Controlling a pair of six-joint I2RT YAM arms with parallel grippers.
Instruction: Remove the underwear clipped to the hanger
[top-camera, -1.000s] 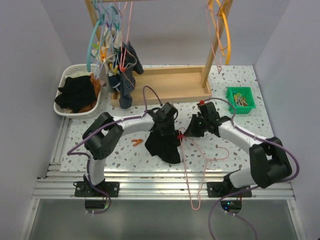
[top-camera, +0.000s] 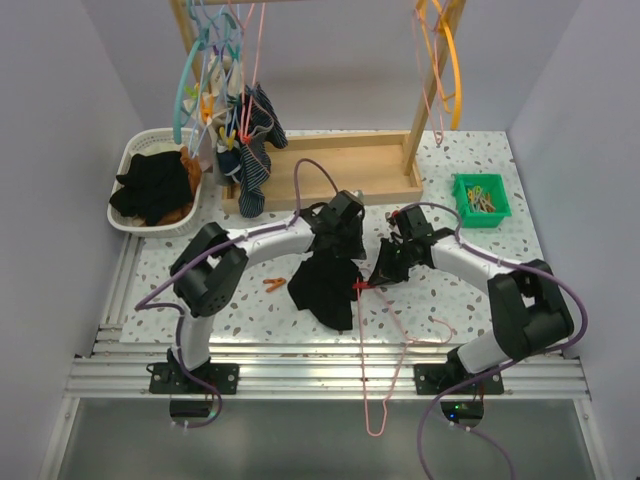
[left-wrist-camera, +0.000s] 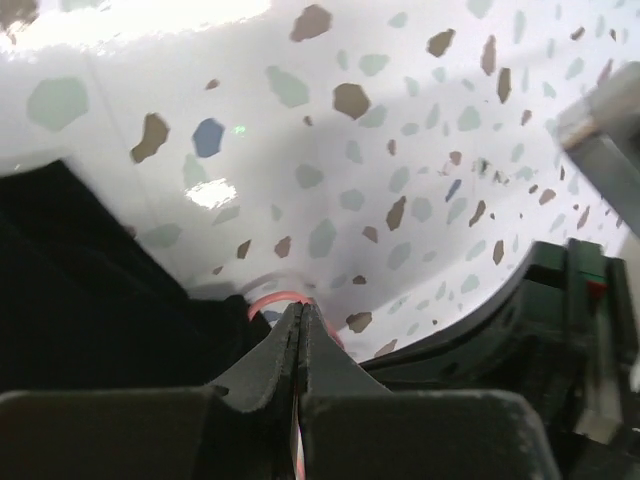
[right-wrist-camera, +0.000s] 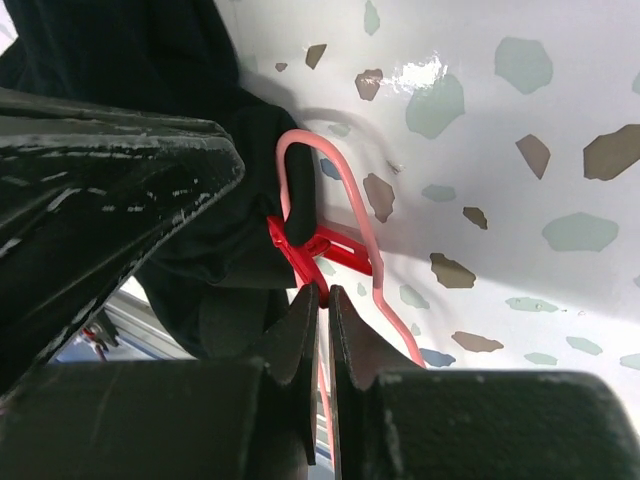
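The black underwear (top-camera: 325, 290) lies spread on the table below my left arm. In the right wrist view, a red clip (right-wrist-camera: 300, 257) sits where the curved end of the pink hanger (right-wrist-camera: 350, 185) meets a fold of the black cloth (right-wrist-camera: 260, 150). My right gripper is shut on a handle of this clip. In the left wrist view, my left gripper is shut, and nothing shows between its fingertips. The cloth (left-wrist-camera: 110, 300) and the hanger's bend (left-wrist-camera: 280, 298) appear just beyond those tips; whether they touch is unclear.
An orange clip (top-camera: 274, 285) lies left of the cloth. Hangers and clothes hang on a wooden rack (top-camera: 340, 160) at the back, beside a white basket (top-camera: 125, 212). A green box (top-camera: 502, 205) of clips stands back right. My two grippers are close together.
My right gripper has moved toward the front with the red clip. The pink hanger has shifted left and toward the front edge. My left gripper has moved slightly to the right.
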